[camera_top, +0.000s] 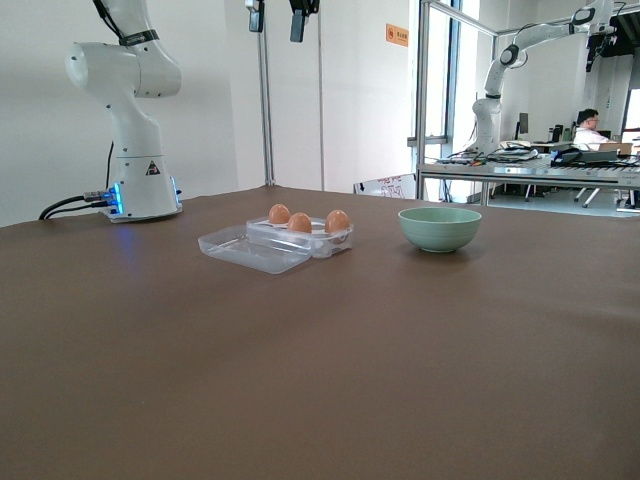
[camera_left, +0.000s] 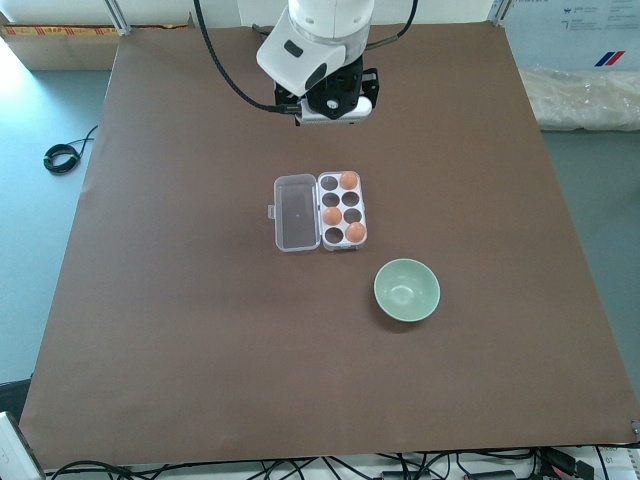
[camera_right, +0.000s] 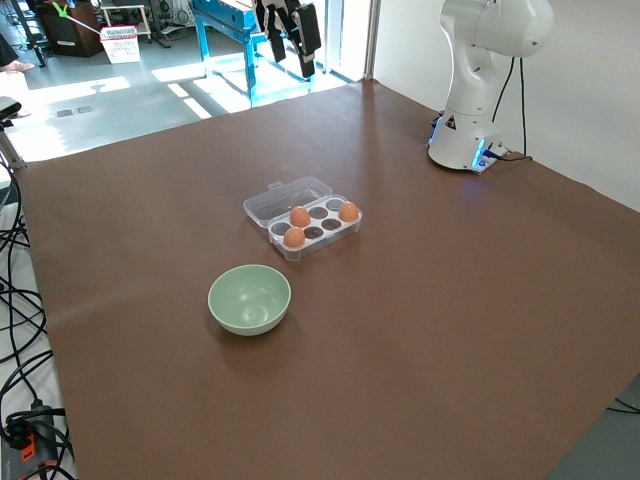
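A clear egg box (camera_left: 343, 210) lies open mid-table, lid folded out to the left in the left view; three brown eggs sit in its cups, among them one egg (camera_right: 294, 237) at a near corner. A pale green bowl (camera_left: 406, 290) stands empty beside it, toward the table's near edge in the left view. The gripper (camera_top: 277, 22) hangs high above the far part of the table, well apart from box and bowl. Its two fingers stand apart in the top view, with nothing seen between them.
The brown table (camera_left: 200, 340) is otherwise clear. The robot's base (camera_right: 465, 140) stands at one edge. Black cables lie along another edge, outside the tabletop.
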